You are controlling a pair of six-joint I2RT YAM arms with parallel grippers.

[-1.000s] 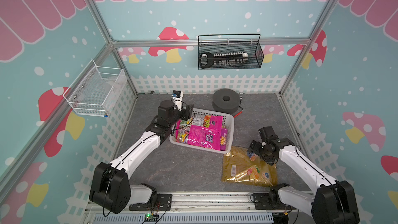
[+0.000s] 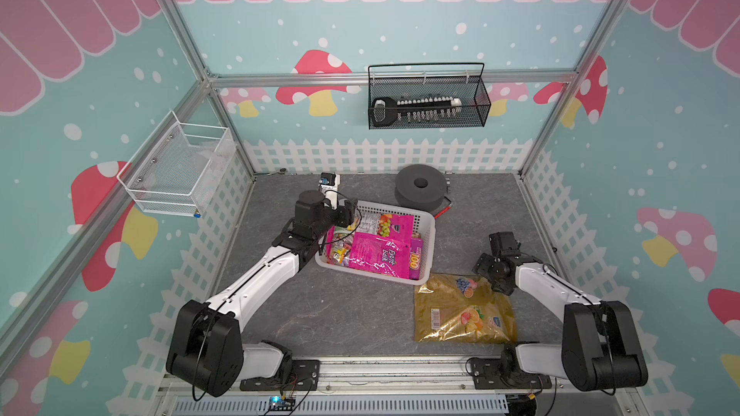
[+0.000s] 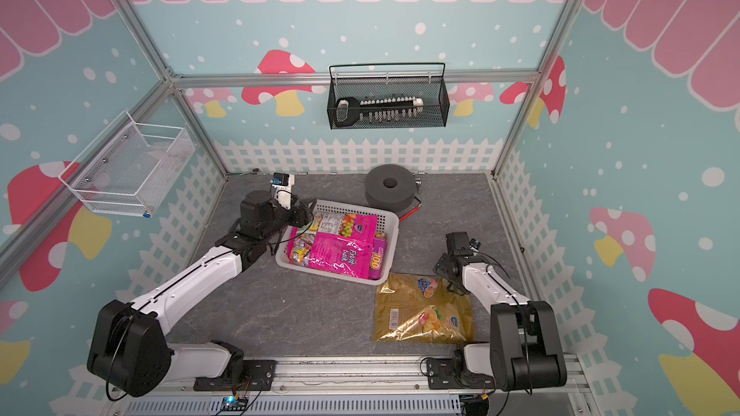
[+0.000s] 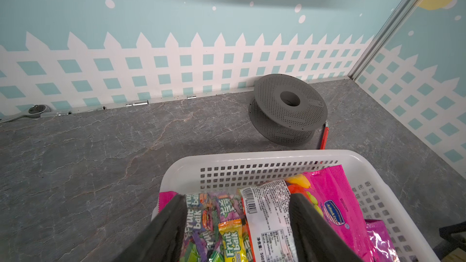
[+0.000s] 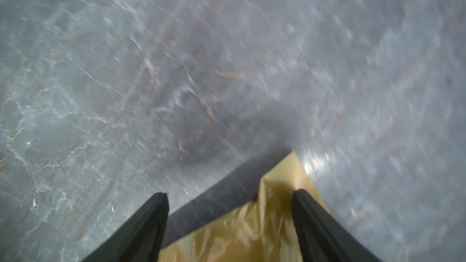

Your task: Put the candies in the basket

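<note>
Two pink candy bags lie inside the white basket, one partly over the other. A gold candy bag is flat on the table to the basket's front right. Over the basket's left rear side hovers my left gripper, its fingers apart and nothing held between them. My right gripper is low at the gold bag's far right corner. Its fingers stand apart, and a raised fold of the gold bag shows between them, nearer the right finger. Whether the fingers touch it I cannot tell.
A dark grey spool with a red-handled tool beside it stands behind the basket. A black wire basket and a white wire basket hang on the walls. The table's front left is clear.
My right gripper has shifted slightly right and is now lower, at the gold bag's far right corner. The gold bag's surface has changed shape a little. The left arm barely moves.
</note>
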